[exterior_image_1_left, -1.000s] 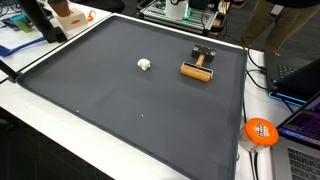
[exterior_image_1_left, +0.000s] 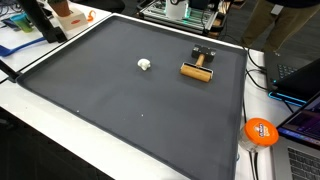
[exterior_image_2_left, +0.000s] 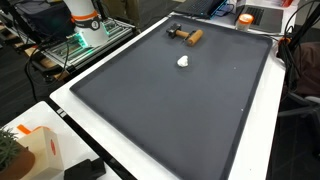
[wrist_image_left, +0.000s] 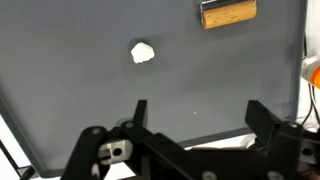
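Note:
A small white lump (exterior_image_1_left: 144, 64) lies on the dark grey board (exterior_image_1_left: 120, 100), in the upper part of that view. To its right on the board rests a hammer-like tool with a wooden roller-shaped part (exterior_image_1_left: 197, 72) and a black part behind it. From above, the wrist view shows the white lump (wrist_image_left: 142, 52) left of centre and the wooden part (wrist_image_left: 229, 13) at the top right. My gripper has its black fingers spread wide at the bottom of the wrist view. Only bare board shows between them, and nothing touches either object.
An orange-lidded jar (exterior_image_1_left: 260, 133) stands just right of the board, near laptops (exterior_image_1_left: 298, 84). A potted plant (exterior_image_2_left: 14, 155) and a cream box (exterior_image_2_left: 42, 148) sit off its near left corner in the second exterior view. Most of the board is clear.

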